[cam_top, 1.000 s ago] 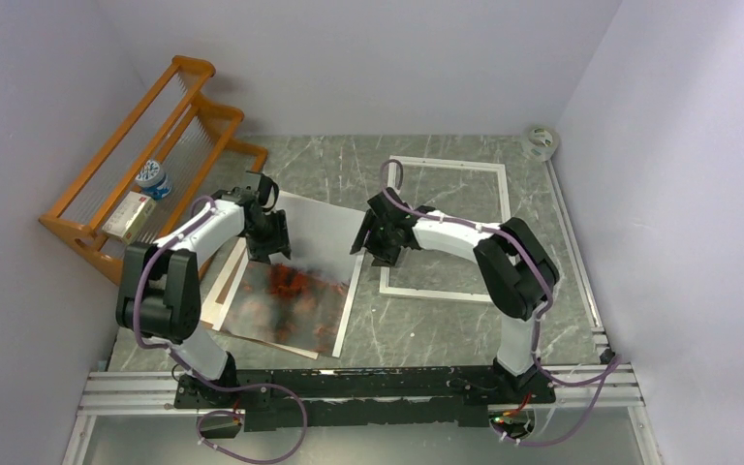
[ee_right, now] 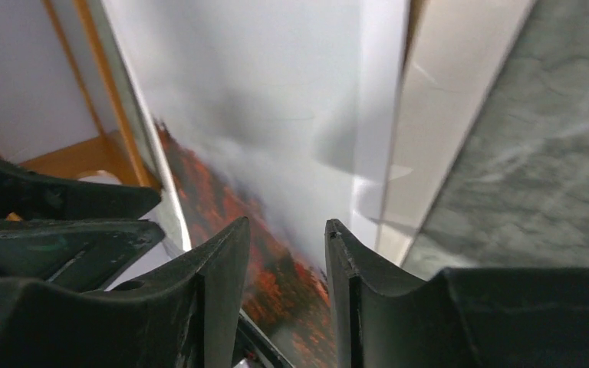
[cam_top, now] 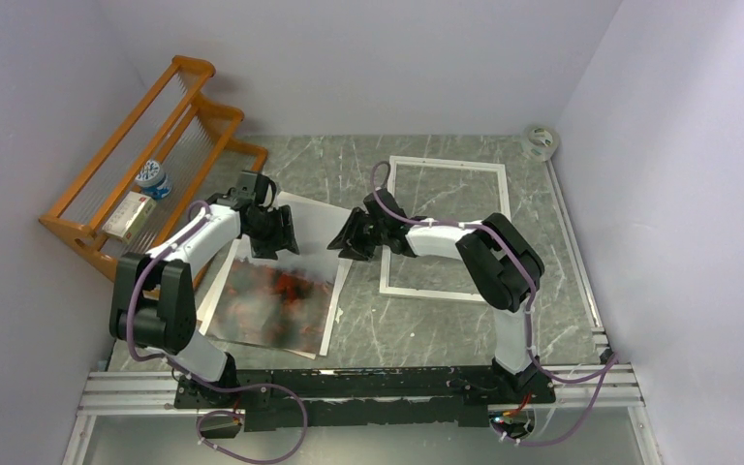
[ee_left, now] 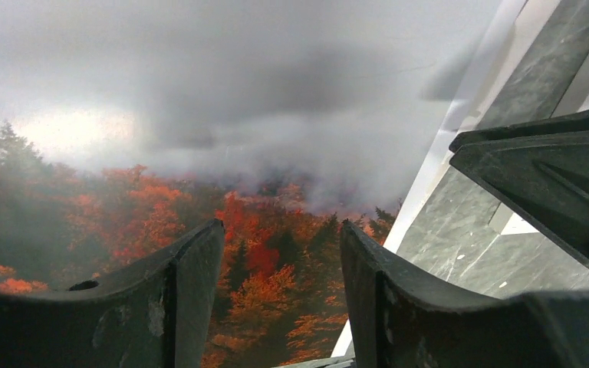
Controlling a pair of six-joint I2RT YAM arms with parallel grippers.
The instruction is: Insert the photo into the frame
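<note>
The photo [cam_top: 276, 295], white sky above red autumn trees, lies flat on the left half of the table, on top of a slightly larger pale board [ee_right: 449, 100]. To its right sits the empty white frame [cam_top: 436, 294], flat on the table. My left gripper is over the photo, its fingers apart and nothing between them. At the photo's right edge my right gripper hovers with its fingers part open; only the photo's surface shows behind the gap. Whether the right fingertips touch the photo, I cannot tell.
A wooden rack [cam_top: 145, 165] at the left holds a blue-and-white tub [cam_top: 153, 180] and a small box [cam_top: 129, 216]. A tape roll [cam_top: 540, 142] lies at the back right. Bare table [cam_top: 387, 334] shows in front, between photo and frame.
The photo has slid a little to the left over the board, covering more of its left side. My right gripper has moved left with it; the left gripper has shifted slightly right.
</note>
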